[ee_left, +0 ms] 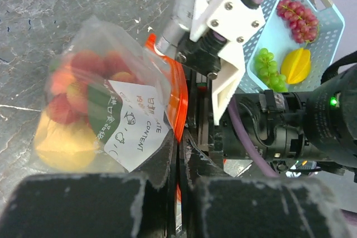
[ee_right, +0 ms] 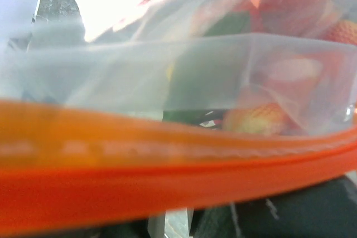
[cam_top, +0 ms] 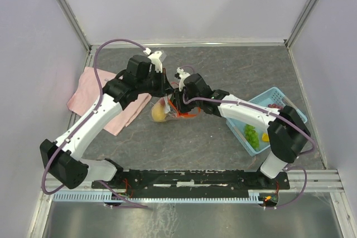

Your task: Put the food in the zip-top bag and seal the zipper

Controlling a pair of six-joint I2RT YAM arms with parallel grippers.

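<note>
A clear zip top bag (cam_top: 159,111) with an orange zipper strip (ee_left: 177,96) sits mid-table. Through its film I see red, strawberry-like fruit (ee_left: 86,64), a yellow fruit (ee_left: 66,147) and something dark green. My left gripper is shut on the orange strip at one end of the mouth. My right gripper (cam_top: 181,102) has the orange edge at its fingers and is shut on the bag close beside the left one. Across the right wrist view runs the orange zipper strip (ee_right: 167,185), hiding most of the fingers. Whether the zipper is sealed cannot be told.
The blue basket (cam_top: 241,135) on the right holds green grapes (cam_top: 251,135), a yellow fruit (ee_left: 297,65) and red grapes (ee_left: 298,19). A pink cloth (cam_top: 88,94) lies at the left. The table's front middle is bare.
</note>
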